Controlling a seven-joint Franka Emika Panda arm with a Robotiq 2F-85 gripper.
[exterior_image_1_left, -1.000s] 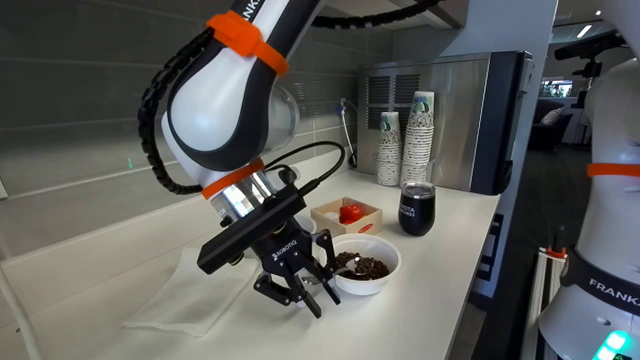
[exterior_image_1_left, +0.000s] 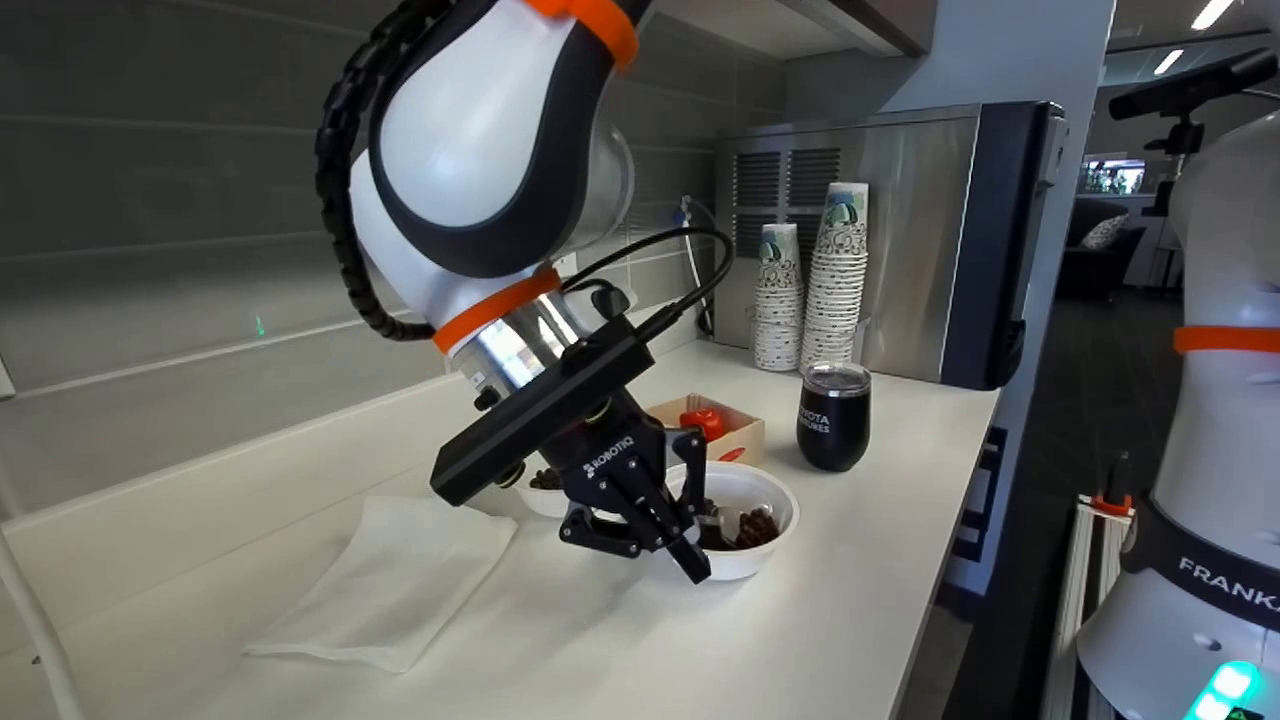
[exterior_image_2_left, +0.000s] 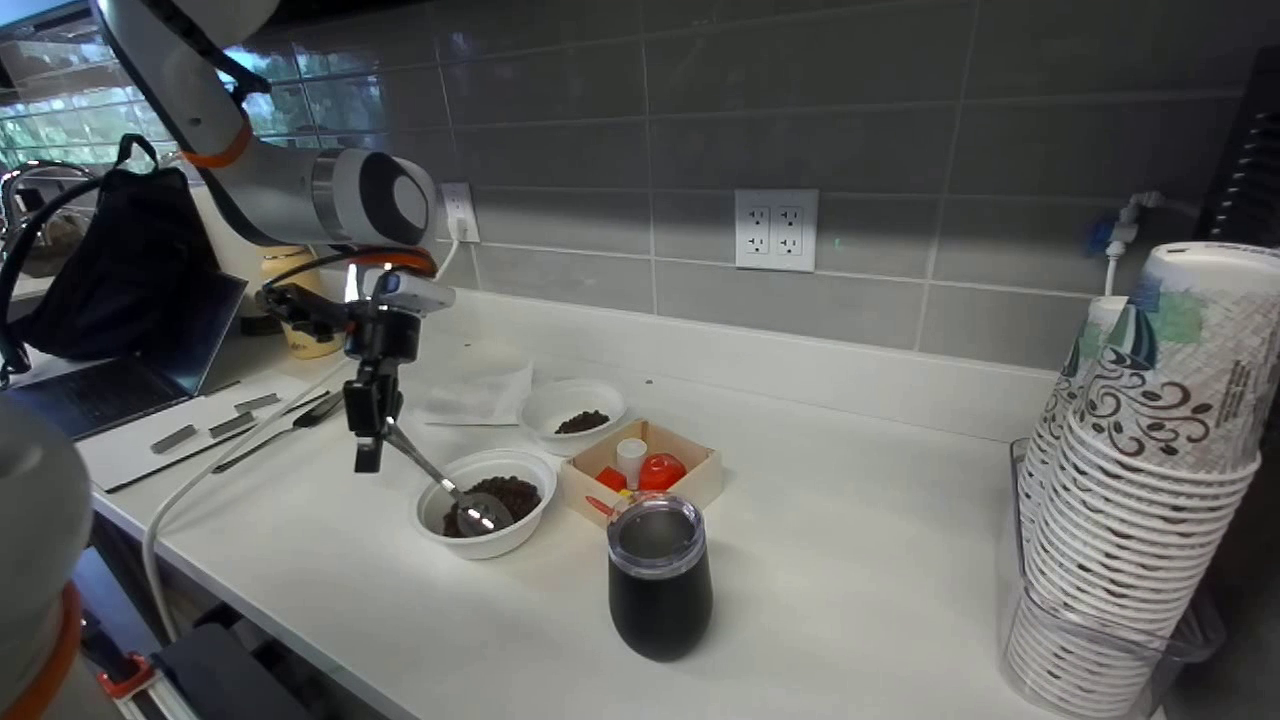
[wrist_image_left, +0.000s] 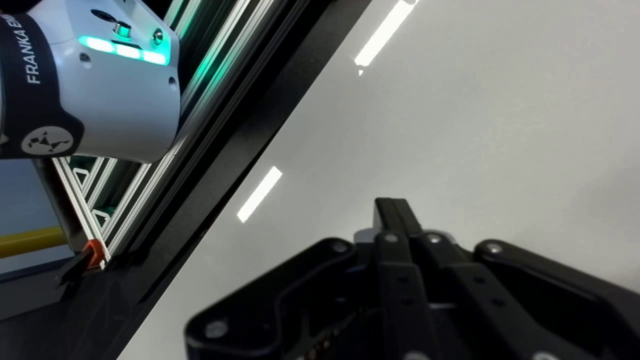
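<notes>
My gripper (exterior_image_1_left: 693, 564) is shut and tilted over the near side of a white bowl (exterior_image_2_left: 483, 548) of dark brown pieces. A metal spoon (exterior_image_2_left: 420, 460) slopes from between its fingers down into this bowl, its slotted-looking head (exterior_image_2_left: 483, 515) among the pieces. The thin handle appears pinched by the fingers; the exact contact is hidden. In the wrist view, the black fingers (wrist_image_left: 393, 219) stand together above the bare counter, and neither the bowl nor the spoon's head shows there.
Behind stands a second white bowl (exterior_image_2_left: 554, 403) with fewer dark pieces. Close by are a wooden box (exterior_image_2_left: 708, 476) with red items and a black tumbler (exterior_image_2_left: 660, 600). A white cloth or bag (exterior_image_1_left: 402, 576) lies flat. Stacked paper cups (exterior_image_1_left: 834, 288) stand farther off. The front counter is clear.
My gripper has gone from open around the spoon's handle to shut. It has moved right and slightly up in exterior view 1, now covering part of the bowl, which has shifted slightly.
</notes>
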